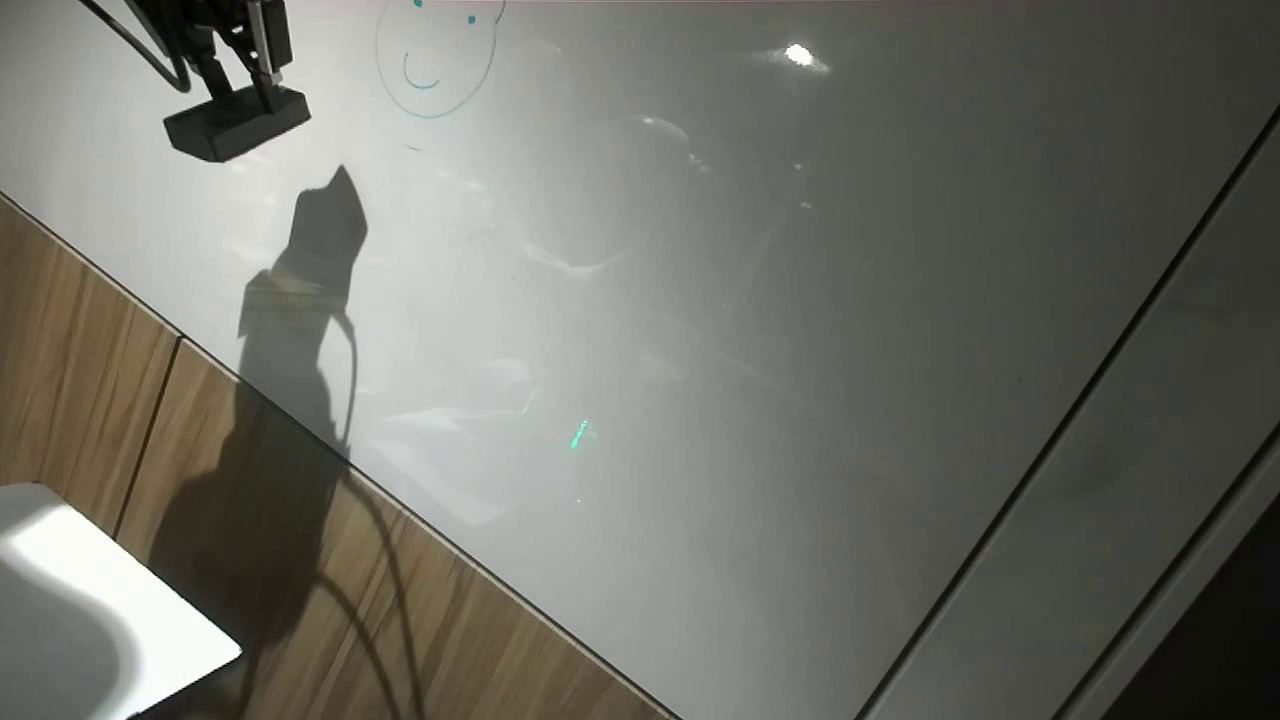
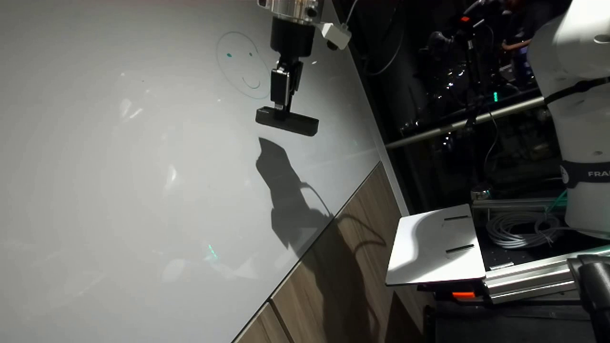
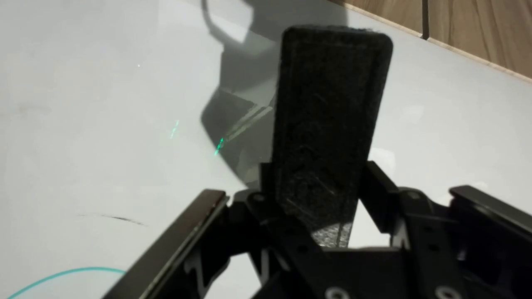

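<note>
A black rectangular block (image 3: 326,119), which looks like a whiteboard eraser, is held between the fingers of my gripper. In exterior view 1 the block (image 1: 236,124) hangs at the upper left, in front of the glossy white board (image 1: 720,300). Exterior view 2 shows the block (image 2: 287,121) below my gripper (image 2: 284,108), apart from its shadow on the board. A smiley face drawing (image 2: 244,65) in thin teal line is on the board, just left of the gripper there. Its upper part is cut off in exterior view 1.
Wooden panels (image 1: 300,528) border the board along its lower left. A white plate (image 2: 434,246) stands beside them, near the white robot base (image 2: 589,188). A short dark streak (image 3: 119,218) marks the board. Most of the board's surface is clear.
</note>
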